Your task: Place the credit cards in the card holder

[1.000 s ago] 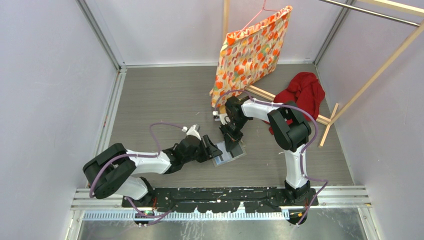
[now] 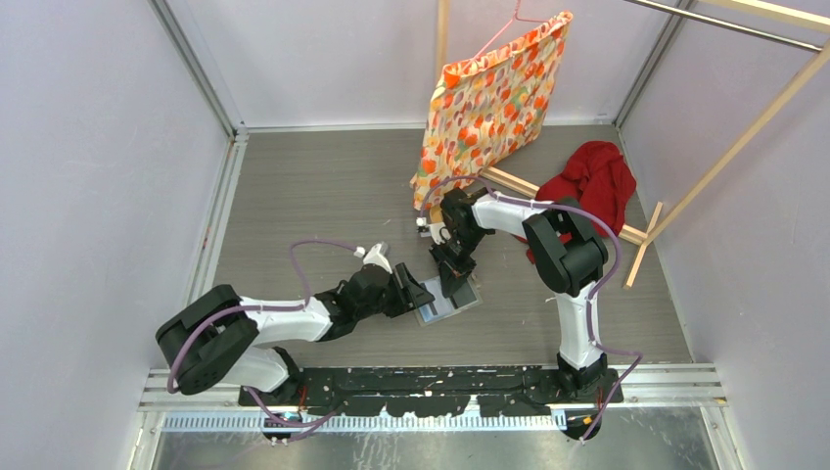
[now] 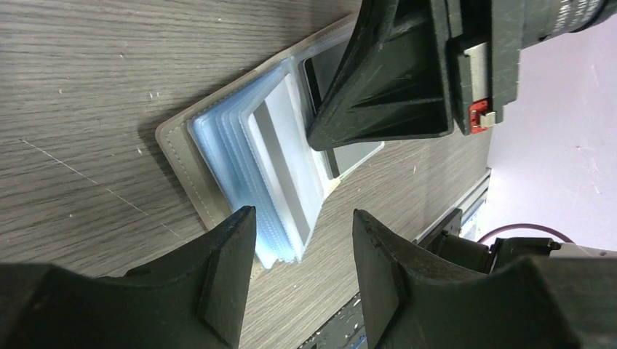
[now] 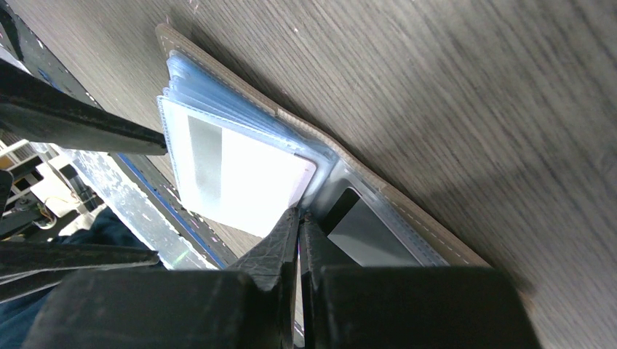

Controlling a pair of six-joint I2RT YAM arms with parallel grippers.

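The open card holder (image 2: 452, 311) lies on the floor between both arms, its beige cover (image 3: 178, 149) under a fanned stack of bluish clear sleeves (image 3: 233, 156). In the top sleeve is a white card (image 3: 285, 149) with a grey stripe. On the other half sits a grey card (image 4: 371, 236) with a black stripe. My left gripper is part open at the sleeves' outer edge, nothing gripped between its fingers. Fingertips together, my right gripper is shut at the top sleeve's inner edge, apparently on its thin plastic; the pinch itself is hardly visible.
A red cloth (image 2: 594, 181) and a wooden stand (image 2: 514, 183) lie behind the right arm. An orange patterned cloth (image 2: 489, 108) hangs at the back. Bare floor (image 2: 323, 186) stretches to the left and behind the holder.
The left arm's elbow has shifted slightly to the left. The right arm and the card holder look unmoved.
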